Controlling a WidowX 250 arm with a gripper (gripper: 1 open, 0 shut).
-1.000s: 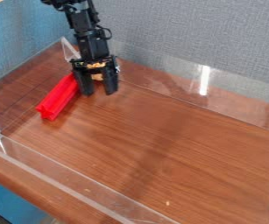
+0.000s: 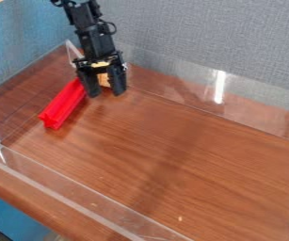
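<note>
My black gripper (image 2: 105, 80) hangs low over the back left of the wooden floor, its two fingers pointing down near a small orange-tan object (image 2: 104, 68), which is mostly hidden behind it. A long red bar (image 2: 61, 105) lies just left of the gripper, angled from front left to back right. Whether the fingers are holding anything is unclear.
The wooden tray floor (image 2: 184, 160) is bare across the middle and right. Clear walls edge it at the front left, and grey and blue panels stand behind and to the left.
My gripper has risen very slightly; the red bar lies where it was.
</note>
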